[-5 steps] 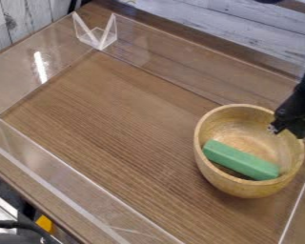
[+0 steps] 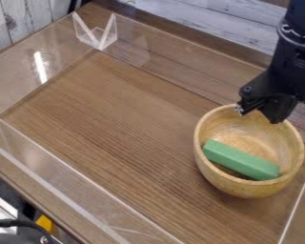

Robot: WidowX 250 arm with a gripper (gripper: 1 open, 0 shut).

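A light wooden bowl [image 2: 219, 132] sits at the right of the table, holding a green rectangular block [image 2: 239, 160] that lies along its lower left. The black gripper [image 2: 267, 100] hangs over the bowl's back edge at the upper right, low beside the rim. Nothing shows between its fingers; it looks shut, though its tips are dark and small.
The wooden table [image 2: 98, 129] is clear across the middle and left, with clear plastic edging along the left side. A clear plastic V-shaped stand [image 2: 94, 38] is at the back left. A pale wooden wall runs along the back right.
The gripper has moved leftward and a little upward from the bowl's right side to above its back edge. The bowl and block look unmoved.
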